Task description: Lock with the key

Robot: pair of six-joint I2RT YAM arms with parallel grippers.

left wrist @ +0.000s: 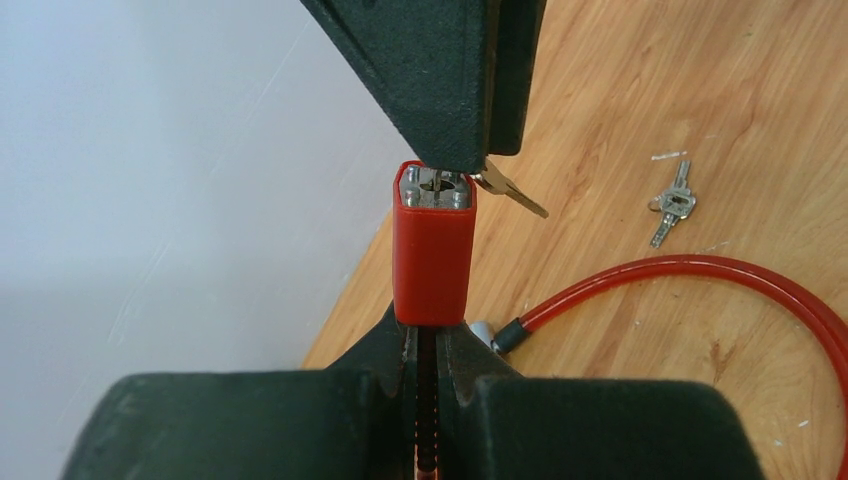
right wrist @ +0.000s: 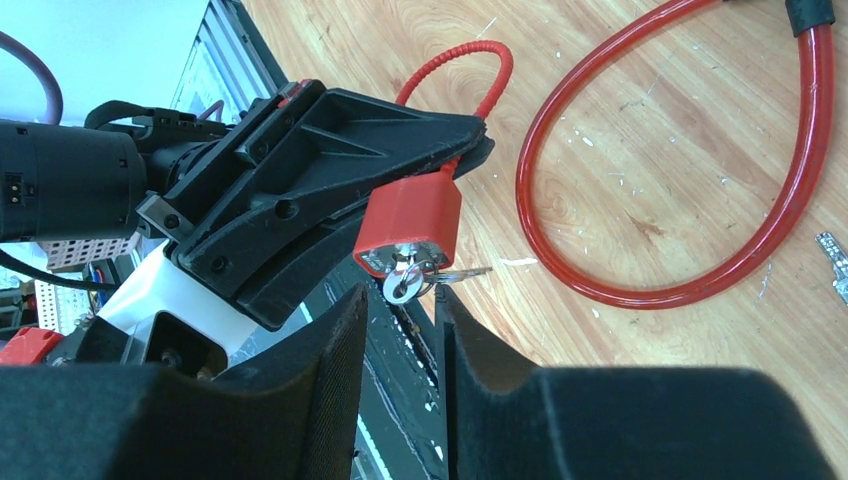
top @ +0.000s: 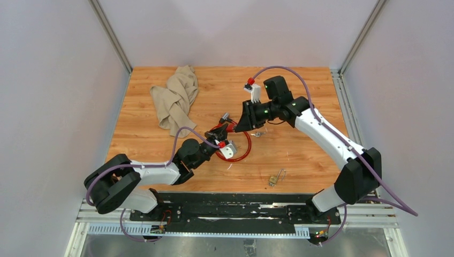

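My left gripper [top: 225,128] is shut on a red lock [left wrist: 432,260], holding it sideways above the table, its keyhole end towards my right gripper. A key [right wrist: 403,284] sits at the lock's keyhole, with a second key [left wrist: 510,190] dangling beside it. My right gripper is at the key end, its fingers a short way apart around the key's ring in its wrist view; whether they touch it is unclear. In the left wrist view its fingertips hide part of the key.
A red cable lock [right wrist: 670,298] lies looped on the wooden table [top: 300,150], with loose keys [left wrist: 676,203] nearby. A brass padlock [top: 273,180] is near the front edge, a beige cloth [top: 171,101] back left.
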